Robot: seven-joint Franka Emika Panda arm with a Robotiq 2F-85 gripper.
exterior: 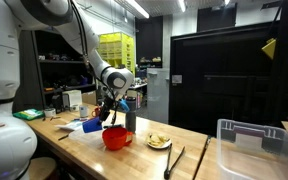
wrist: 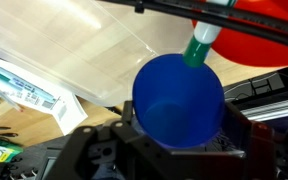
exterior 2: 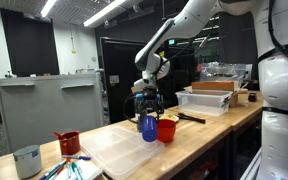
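Note:
My gripper (exterior: pixel 105 112) is shut on a blue cup (exterior: pixel 92 125), which hangs tilted beside and a little above a red bowl (exterior: pixel 116 138). In the wrist view the blue cup (wrist: pixel 176 105) fills the space between the dark fingers. A marker with a green end and white body (wrist: pixel 203 42) shows at the cup's edge, leading toward the red bowl (wrist: pixel 259 45). How far the marker is inside the cup cannot be told. From the other side, the blue cup (exterior 2: pixel 148 129) appears just left of the red bowl (exterior 2: pixel 166 130).
A plate of yellowish food (exterior: pixel 158 141) and a dark long tool (exterior: pixel 174 163) lie right of the bowl. The clear bin (exterior: pixel 254 145) stands at far right. A red container (exterior 2: pixel 70 143), a grey pot (exterior 2: pixel 27 160) and several markers (exterior 2: pixel 74 160) are across the table.

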